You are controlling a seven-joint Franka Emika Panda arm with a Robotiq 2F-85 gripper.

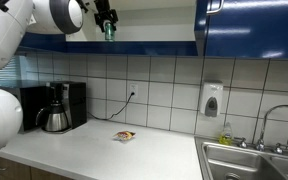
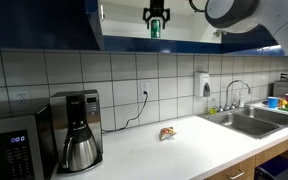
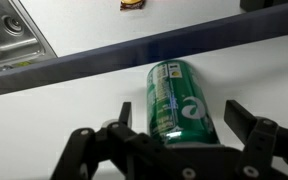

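A green cylindrical can (image 3: 178, 105) with a white logo fills the middle of the wrist view, between the two dark fingers of my gripper. In exterior view 1 the green can (image 1: 110, 32) stands upright at the cabinet's opening, high above the counter, just under the gripper (image 1: 106, 18). Exterior view 2 has the can (image 2: 155, 28) at the same shelf edge with the gripper (image 2: 154, 14) over its top. The fingers are open, one finger on each side of the can; whether either touches it I cannot tell.
The blue cabinet edge (image 1: 154, 48) runs right below the can. Far beneath lie the white counter (image 1: 94, 150), a small snack packet (image 1: 123, 136), a coffee maker (image 2: 79, 130), a microwave (image 2: 12, 148) and the sink (image 1: 239, 165). An open blue cabinet door (image 1: 254, 28) hangs at right.
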